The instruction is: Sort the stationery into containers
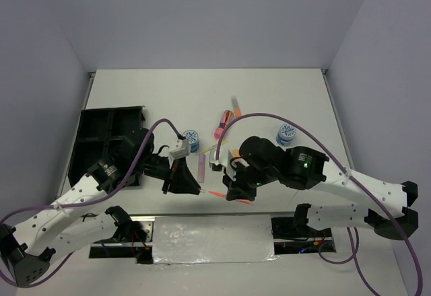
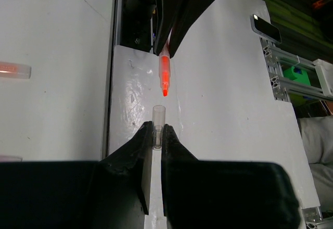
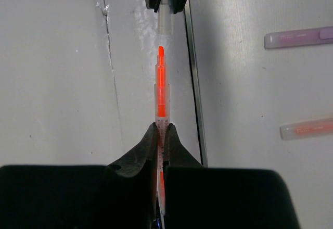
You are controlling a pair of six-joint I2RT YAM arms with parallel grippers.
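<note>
An orange highlighter (image 3: 162, 91), its tip bare, is held in my right gripper, which is shut on its barrel. My left gripper is shut on a clear cap (image 2: 158, 115), whose far end points at the highlighter's tip. A small gap shows between cap and tip in both wrist views. From above, the left gripper (image 1: 199, 190) and right gripper (image 1: 230, 197) face each other over the table's front part. The black compartment tray (image 1: 101, 124) stands at the left, partly hidden by my left arm.
On the table lie a purple marker (image 1: 201, 168), a pink-red item (image 1: 223, 125) and an orange marker (image 1: 236, 106). Two blue-and-white round containers (image 1: 190, 139) stand apart. The back of the table is clear.
</note>
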